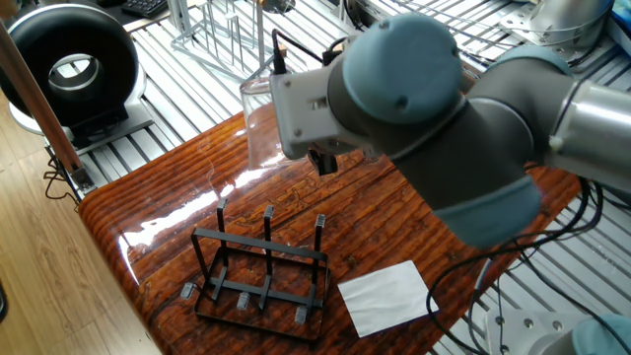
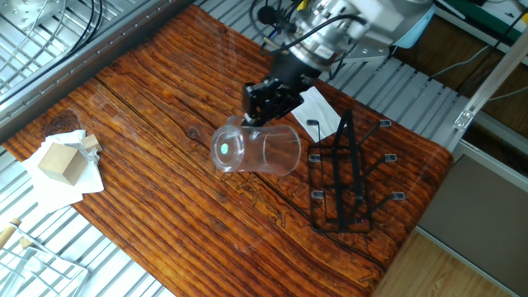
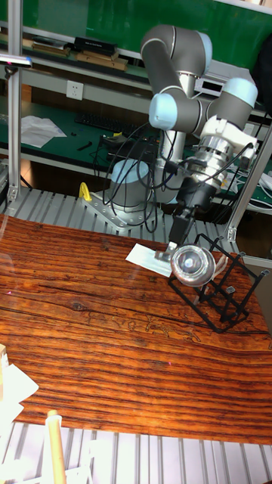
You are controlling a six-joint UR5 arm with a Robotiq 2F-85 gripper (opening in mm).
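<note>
A clear glass mug (image 2: 257, 150) lies on its side in the air, with my gripper (image 2: 252, 114) shut on it at its handle side. In exterior view 3 the mug (image 3: 193, 265) shows its round end, and the dark gripper (image 3: 171, 252) reaches it from the upper left. Only a transparent part of the mug (image 1: 260, 128) shows in exterior view 1, where the wrist hides most of the fingers. The black wire rack (image 1: 261, 281) with upright prongs stands on the table, apart from the mug in exterior view 2.
Beside the rack a white sheet (image 1: 386, 298) lies flat on the glossy wooden table (image 2: 165, 165). Wooden blocks (image 2: 64, 163) rest on white paper at the far corner. Black cables (image 1: 463, 271) hang below the arm. The table's middle is clear.
</note>
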